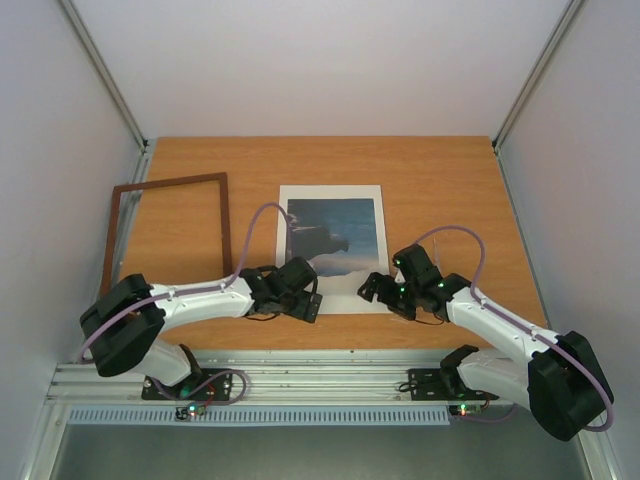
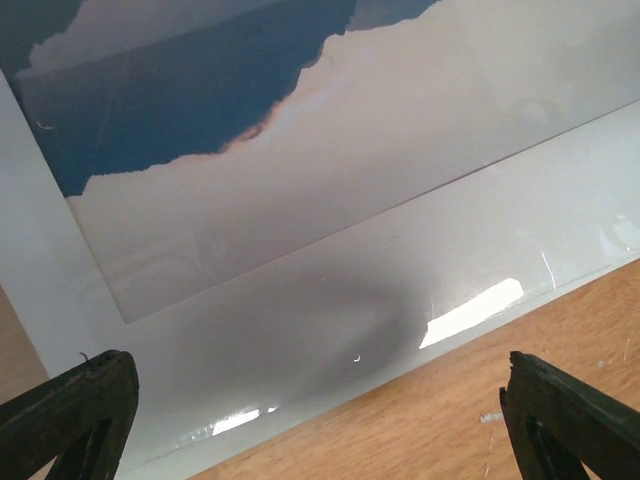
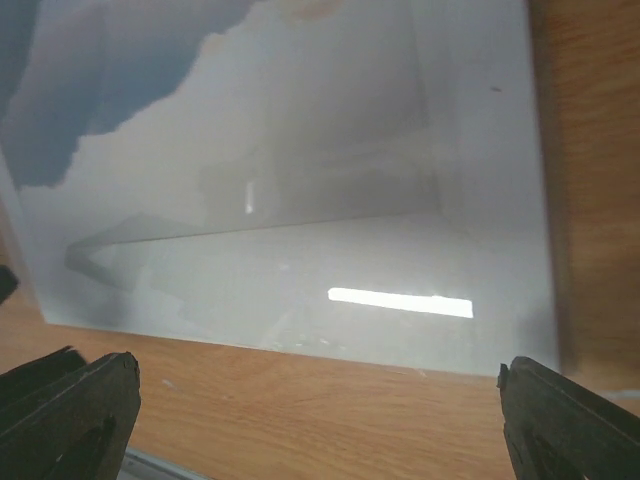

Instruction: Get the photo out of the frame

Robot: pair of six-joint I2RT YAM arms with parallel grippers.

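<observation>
The photo [image 1: 340, 225], a blue and pale sky scene with a white border [image 1: 368, 193], lies flat mid-table under a clear, glossy sheet [image 2: 466, 315] that reflects light. Away to the left lies the empty brown frame [image 1: 224, 225]. Over the photo's near left part my left gripper [image 1: 312, 296] is open, its fingers [image 2: 75, 410] apart with nothing between them. My right gripper [image 1: 366, 288] hovers over the near right part, also open and empty; the border's near edge runs just beyond its fingers [image 3: 85, 415] in the right wrist view. The left arm covers some of the photo's near left side.
Bare wooden table [image 1: 450, 190] is free behind and to the right of the photo. A metal rail [image 1: 320, 365] runs along the near edge, and walls close off both sides.
</observation>
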